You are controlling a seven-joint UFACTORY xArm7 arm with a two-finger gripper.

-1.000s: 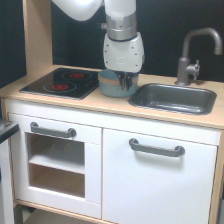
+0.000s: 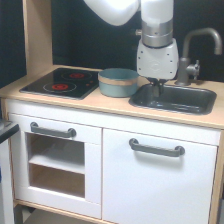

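A teal pot (image 2: 118,83) stands on the wooden counter, between the black hob and the sink. To its right, my gripper (image 2: 156,88) points down over the left part of the steel sink (image 2: 182,99). The gripper appears apart from the pot. Its dark fingers are too small and dim against the basin to show whether they are open or shut, or whether anything lies between them.
The black hob (image 2: 63,83) has two red rings and lies at the left. A grey faucet (image 2: 203,33) rises behind the sink. Below the counter (image 2: 91,101) are an open-fronted compartment (image 2: 58,165) and a white cabinet door (image 2: 155,185) with a grey handle.
My arm has moved right, from over the pot to over the sink's left side. The pot looks to be in about the same place.
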